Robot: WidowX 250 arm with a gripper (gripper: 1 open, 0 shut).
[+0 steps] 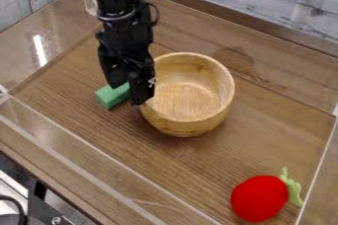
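The black gripper (pixel 128 83) hangs low at the left rim of a round wooden bowl (pixel 195 96), its fingers apart, over a green block (pixel 111 97) lying beside the bowl on the table (pixel 79 130). The gripper hides part of the block; whether it touches the block is unclear. The bowl looks empty.
A red tomato-like object (pixel 259 197) with a green stem sits at the front right. The table is clear at the left and at the back right. The table's edges show at the upper left and lower left.
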